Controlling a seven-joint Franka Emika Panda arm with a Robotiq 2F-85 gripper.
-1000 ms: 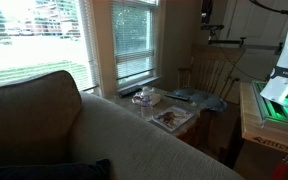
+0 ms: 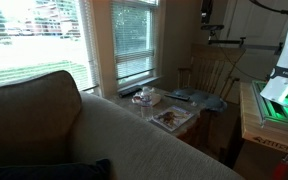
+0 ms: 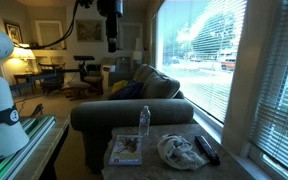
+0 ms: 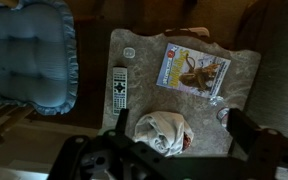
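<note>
High above a small table [image 3: 199, 168] hangs my gripper, pointing down. In the wrist view its two dark fingers stand wide apart at left and right, with nothing held between them. Below lies a crumpled white cloth [image 4: 164, 131], resting on the table. A magazine or case with a picture cover [image 4: 192, 70] lies flat beyond it. Left of these is a remote [image 4: 120, 90], pale with dark buttons. A clear bottle [image 3: 144, 121] stands upright behind the cover in the second exterior view; from above it is a faint round shape [image 4: 222, 116].
A blue cushioned chair [image 4: 29, 55] stands beside the table. The sofa [image 3: 164, 93] borders another side, and the window blinds [image 3: 280, 100] rise close by. A small round object [image 4: 129, 52] lies near the table's corner. Open air surrounds the gripper.
</note>
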